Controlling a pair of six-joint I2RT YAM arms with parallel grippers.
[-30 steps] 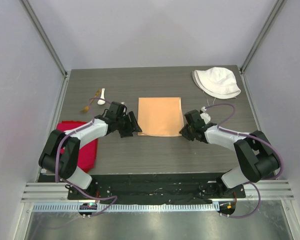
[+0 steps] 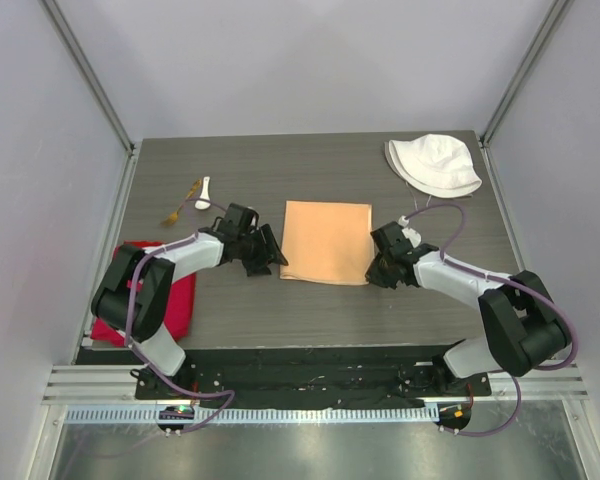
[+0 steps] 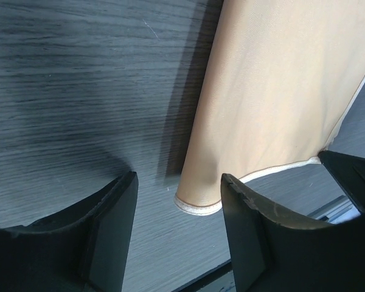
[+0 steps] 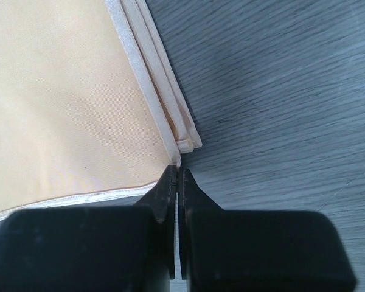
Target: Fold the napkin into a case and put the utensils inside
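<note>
The peach napkin (image 2: 324,240) lies folded in a rectangle mid-table, layered edges showing along its right side. My left gripper (image 2: 270,258) stands open at its lower left corner; in the left wrist view that rounded folded corner (image 3: 198,182) sits just beyond the fingertips, with nothing clearly between them. My right gripper is shut at the lower right corner, the napkin's edge (image 4: 164,121) running to its tips; whether cloth is pinched there is hard to tell. A white spoon (image 2: 204,198) and a brownish utensil (image 2: 172,216) lie at back left.
A red cloth (image 2: 180,310) lies at the left under the left arm. A white cloth hat or bundle (image 2: 432,160) sits at back right. The table (image 2: 310,160) is clear behind and in front of the napkin.
The napkin has shifted toward the front and slightly right, along with my right gripper at its corner. My left gripper has moved slightly right and forward with it.
</note>
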